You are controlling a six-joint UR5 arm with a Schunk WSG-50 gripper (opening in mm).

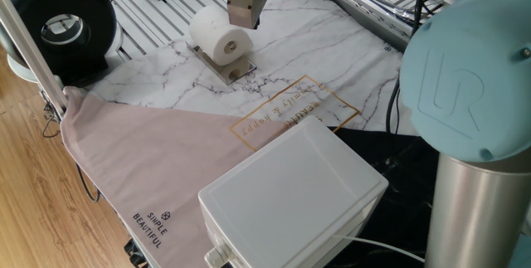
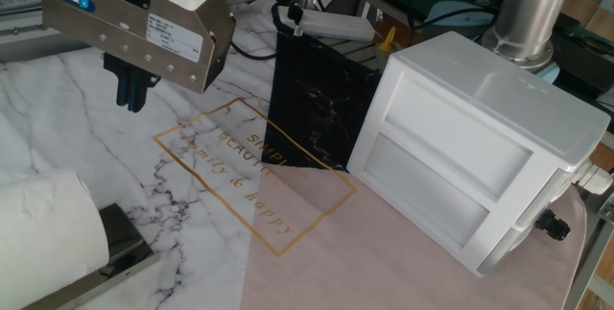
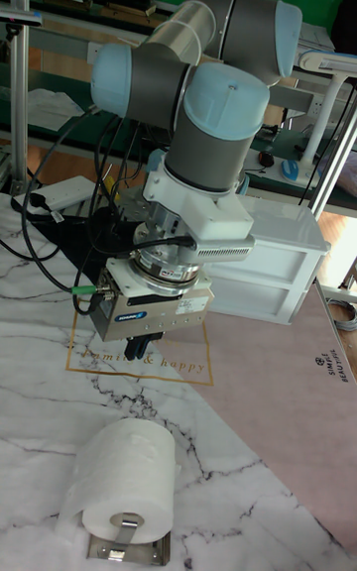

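Note:
My gripper (image 2: 131,99) hangs over the marble-patterned cloth, its two black fingers (image 2: 125,87) close together and pointing down. Nothing shows between them, and they look shut. A white paper roll (image 1: 221,36) lies on its side on a metal holder (image 1: 238,70). Seen in exterior view 3, the roll (image 3: 125,481) is nearer the camera than the gripper (image 3: 139,355), with a clear gap between them. Only part of the roll (image 2: 48,238) appears at the left edge of exterior view 2. In exterior view 1 the fingers are hidden.
A white drawer box (image 2: 460,147) stands on the pink and black parts of the cloth. A round black device (image 1: 62,27) is at the table's far left in exterior view 1. Cables (image 3: 90,190) hang beside the arm. The marble-patterned cloth has the paper roll on its holder and the drawer box on it.

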